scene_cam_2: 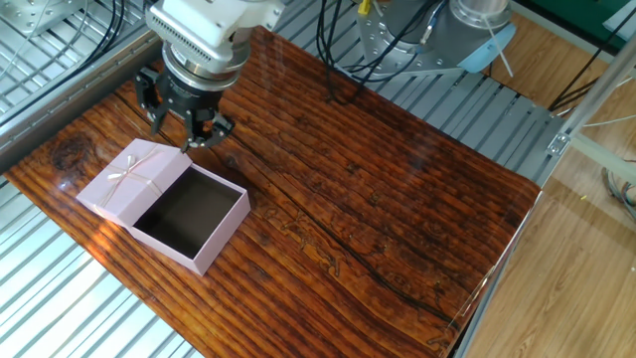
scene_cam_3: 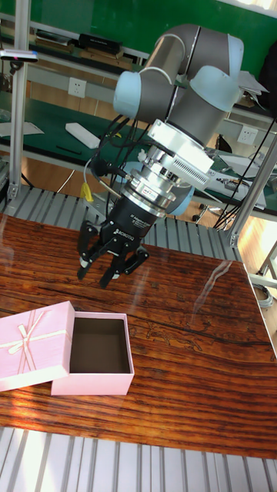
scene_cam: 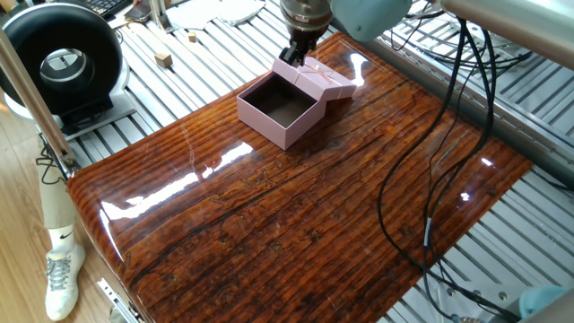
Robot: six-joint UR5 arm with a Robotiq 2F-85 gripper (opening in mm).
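A pink box (scene_cam_3: 91, 383) with a dark, empty inside stands on the brown wooden table. Its pink lid (scene_cam_2: 123, 185), tied with a ribbon bow, rests tilted against one side of the box with an edge up on the rim. Above the table, close to the lid and box in exterior view 2, hangs my gripper (scene_cam_2: 172, 138). Its black fingers (scene_cam_3: 85, 260) are spread apart and nothing shows between them. In exterior view 1 the gripper (scene_cam: 292, 58) appears just over the lid's far edge, the arm above it partly cut off by the top of the picture.
Most of the wooden table (scene_cam: 269, 224) is bare. Black cables (scene_cam: 395, 179) hang over its right side in exterior view 1. Small wooden blocks (scene_cam: 163, 60) lie on the slatted metal surface beyond the table, near a large black ring-shaped object (scene_cam: 63, 67).
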